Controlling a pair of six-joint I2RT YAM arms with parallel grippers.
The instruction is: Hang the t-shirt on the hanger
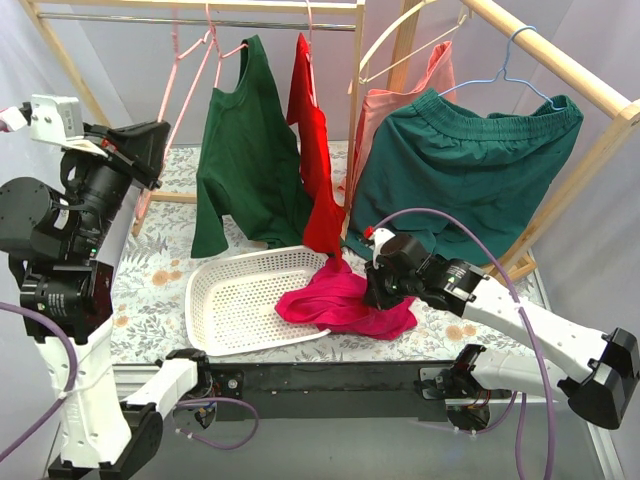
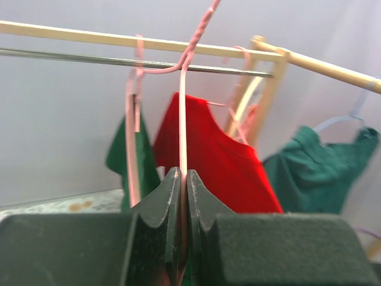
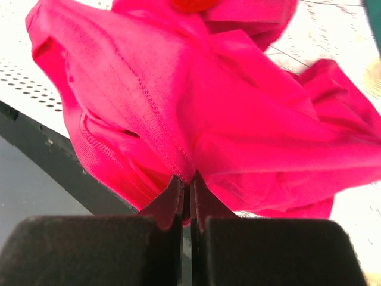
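The hot pink t-shirt (image 1: 345, 305) lies crumpled at the front of the table, partly over the basket's right rim. My right gripper is shut on a fold of it, with the cloth spreading ahead of the fingers in the right wrist view. At the upper left, my left gripper (image 1: 160, 150) is raised near the rack. Its fingers are shut on a thin part of a pink hanger (image 2: 183, 119), which runs up from between the fingertips in the left wrist view. No garment shows on that hanger.
A white perforated basket (image 1: 215, 320) stands at front centre. Hanging from the rack are a dark green top (image 1: 245, 140), a red garment (image 1: 318, 160) and teal shorts (image 1: 460, 160). The wooden rail (image 2: 89, 36) crosses behind the held hanger.
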